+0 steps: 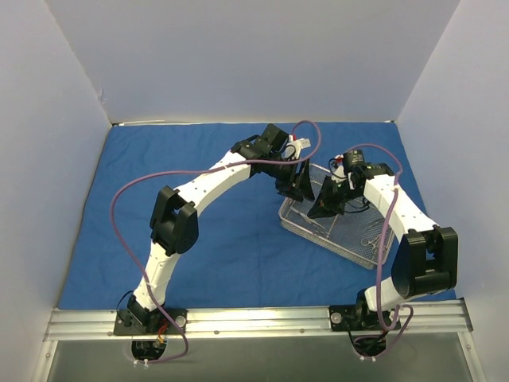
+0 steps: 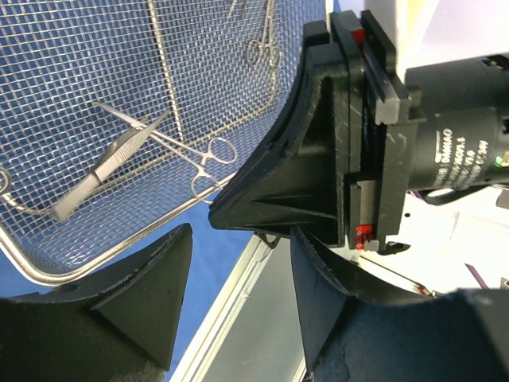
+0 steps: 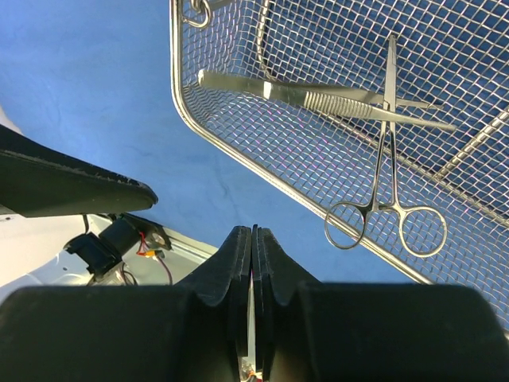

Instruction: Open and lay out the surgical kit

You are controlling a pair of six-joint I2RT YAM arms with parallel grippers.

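Note:
In the right wrist view, tweezers [image 3: 314, 99] and scissor-handled forceps [image 3: 387, 119] lie crossed on the mesh floor of the wire basket [image 3: 231, 159]. The same tweezers [image 2: 103, 169] and forceps [image 2: 195, 159] show in the left wrist view. My right gripper is shut with nothing between its fingers, outside the basket's rim in that view and apart from both tools. My left gripper stands open and empty near the basket's left corner. One dark left finger [image 3: 79, 187] reaches into the right wrist view.
Another scissor-handled tool [image 2: 262, 52] lies farther inside the basket. From above, more instruments [image 1: 372, 240] sit at the basket's right end. The blue cloth [image 1: 231, 263] left of the basket is bare. Both grippers are close together over the basket's left part.

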